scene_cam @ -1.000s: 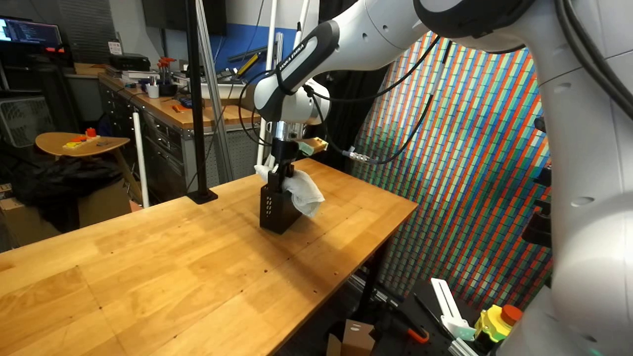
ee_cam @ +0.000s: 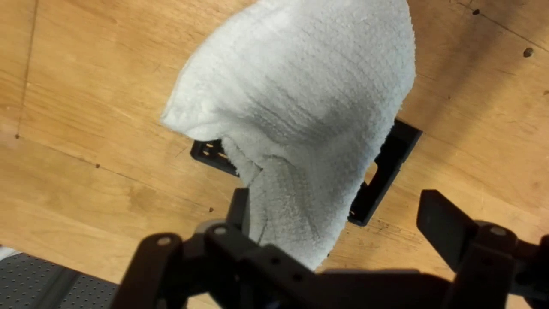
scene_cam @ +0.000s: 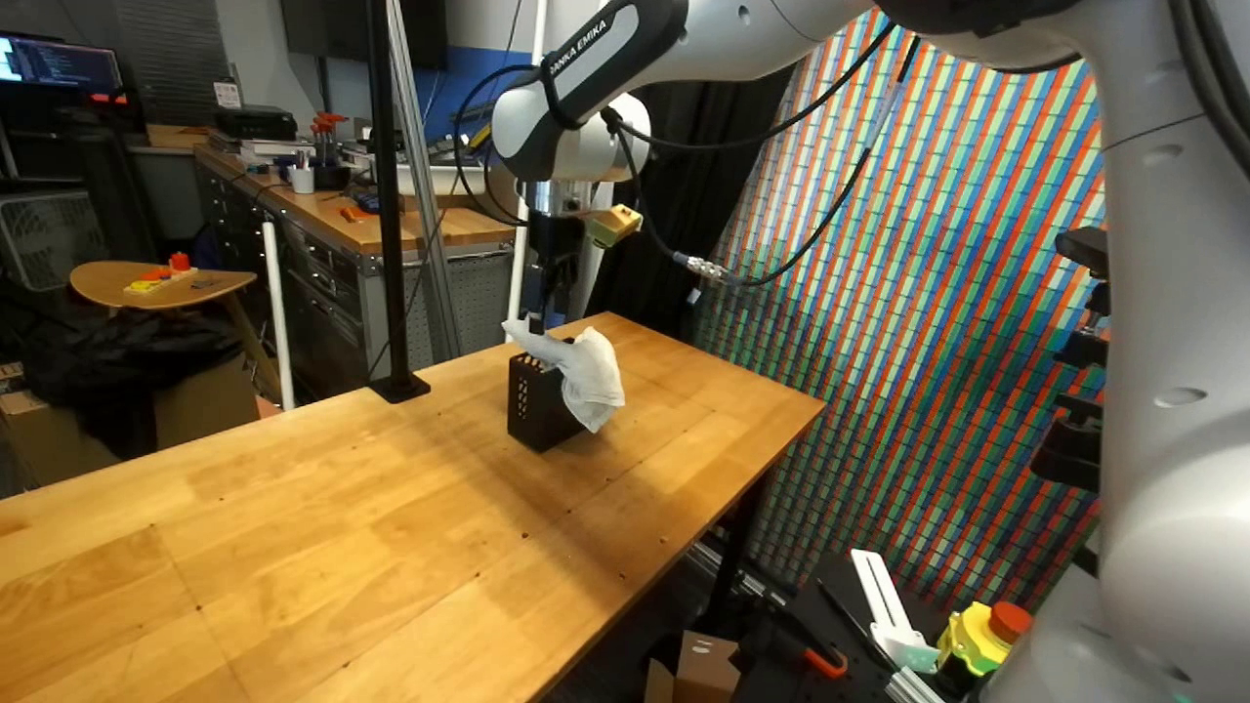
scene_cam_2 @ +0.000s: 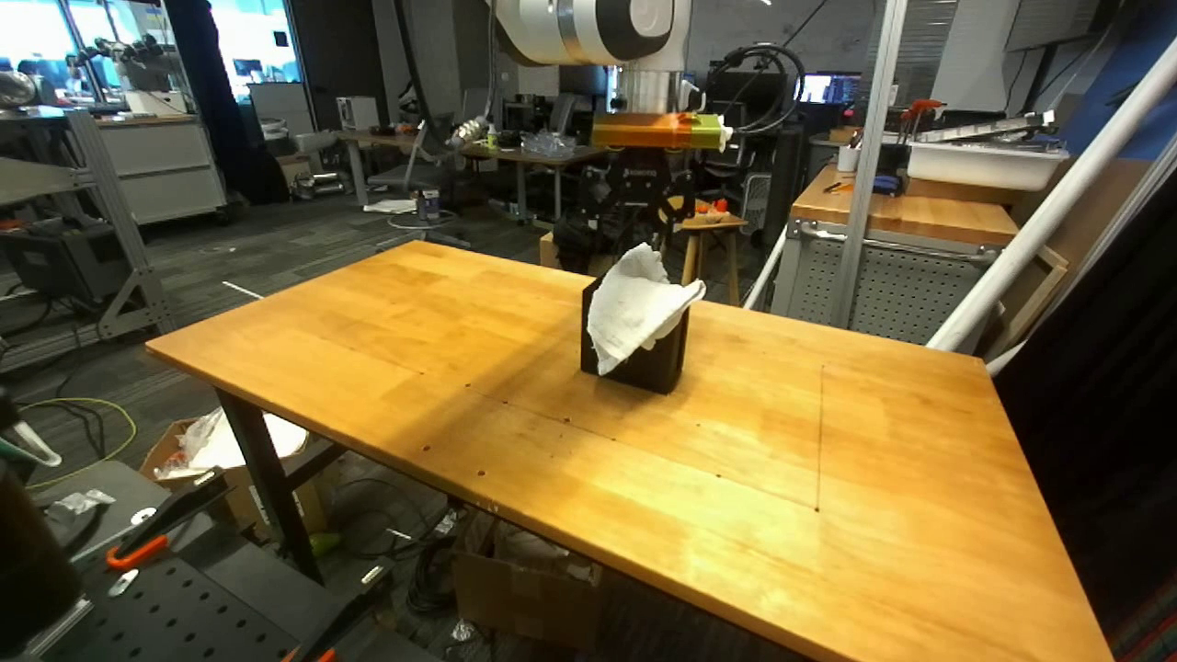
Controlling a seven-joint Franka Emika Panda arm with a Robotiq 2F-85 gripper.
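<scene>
A white cloth (ee_cam: 309, 87) is draped across the top of a black box (scene_cam: 535, 412) with perforated sides, its ends hanging over the rim. In the second exterior view the cloth (scene_cam_2: 636, 309) covers much of the near side of the box (scene_cam_2: 659, 370). My gripper is open, its fingers (ee_cam: 446, 226) wide apart above the cloth's lower end. From the side, the gripper (scene_cam: 541, 322) stands just over the box; whether it touches the cloth cannot be told there. The box's inside is mostly hidden beneath the cloth.
The wooden table (scene_cam: 352, 527) is otherwise bare, with wide free room around the box. A black upright post (scene_cam: 393, 234) stands at the table's far edge, left of the box in the first exterior view.
My gripper has risen from low at the box to above it. The box has shifted and turned slightly, and the cloth remains draped over it.
</scene>
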